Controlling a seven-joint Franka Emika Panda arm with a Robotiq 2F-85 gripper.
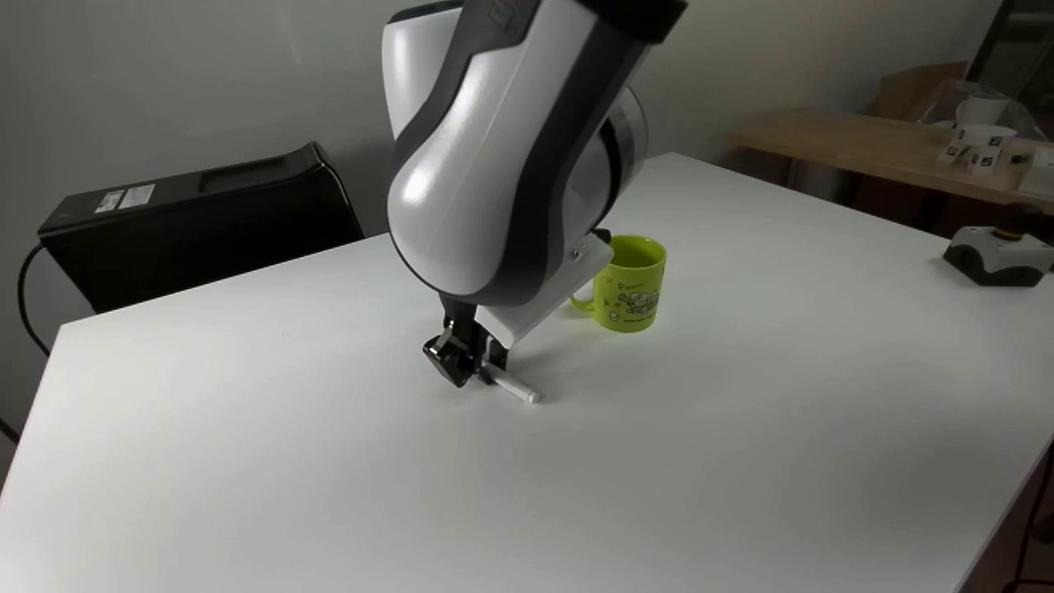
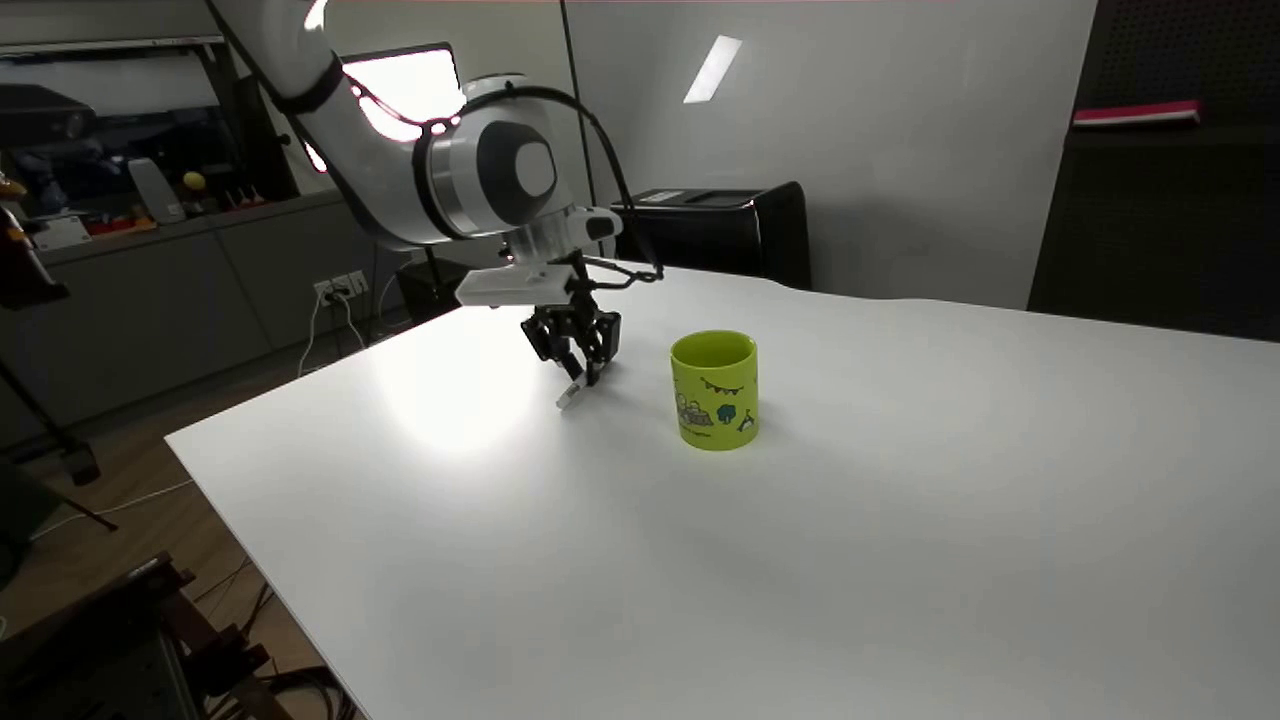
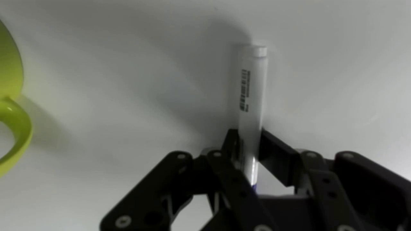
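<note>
A white marker (image 3: 252, 88) with a small barcode runs between the black fingers of my gripper, which is shut on it. In the wrist view both finger pads press against its sides, and its far end points away from the fingers. Low over the white table, the gripper (image 1: 474, 366) holds the marker (image 1: 514, 384) with one end sticking out; whether it touches the tabletop I cannot tell. A yellow-green mug (image 2: 715, 390) stands upright, apart from the gripper (image 2: 579, 360). At the wrist view's left edge, part of the mug (image 3: 9, 65) and its handle show.
Behind the table's far edge sits a black box-shaped device (image 1: 207, 217). A switch box (image 1: 1000, 255) lies on the right side of the table. The front of the white table (image 1: 494, 504) is bare.
</note>
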